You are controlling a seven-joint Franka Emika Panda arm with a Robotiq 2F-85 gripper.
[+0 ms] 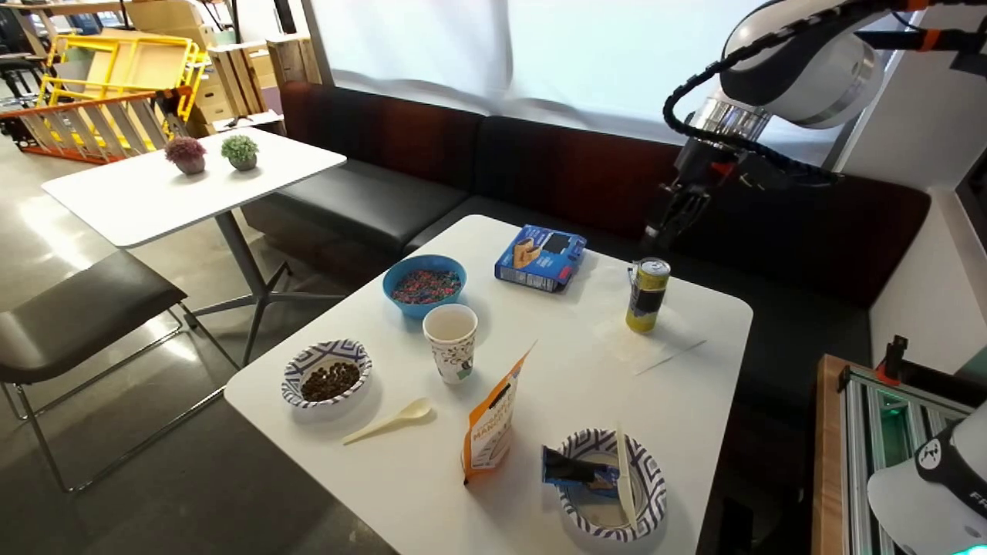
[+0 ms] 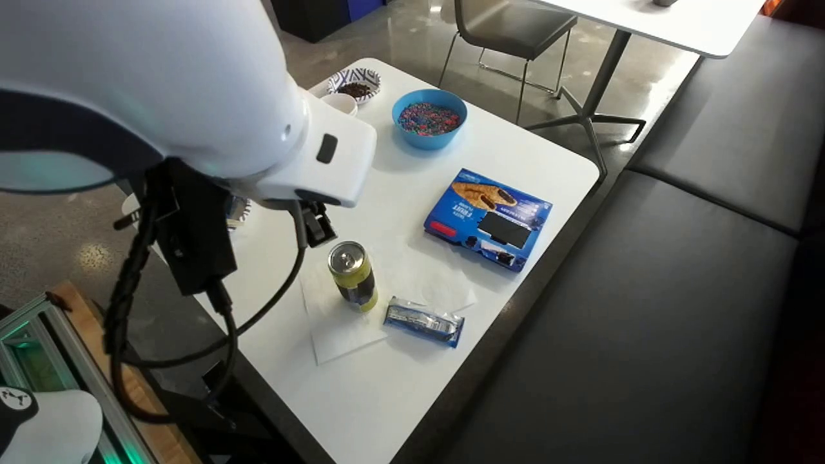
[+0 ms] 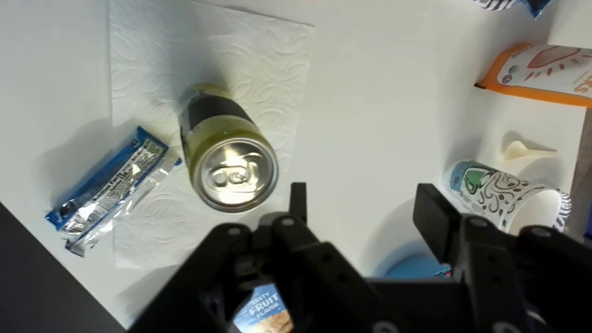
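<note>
My gripper stands partly open, its two black fingers apart, with bare table and part of the blue bowl showing between them. In exterior view 1 the gripper [image 1: 655,231] hangs just above the height of the yellow-green can [image 1: 647,297]. That can [image 3: 236,172] stands upright on a white paper napkin [image 3: 266,66], left of the fingers in the wrist view, and they are clear of it. Beside the can lies a blue and silver wrapped bar [image 3: 114,188], partly on the napkin. The arm hides only part of the gripper in exterior view 2, and the fingers show just above the can.
A blue snack box [image 2: 488,219] and a blue bowl [image 2: 430,140] of colourful bits are on the table. A paper cup [image 1: 451,344], orange pouch [image 1: 490,430], spoon [image 1: 393,421] and two patterned bowls occupy other parts. Bare table lies between can and pouch.
</note>
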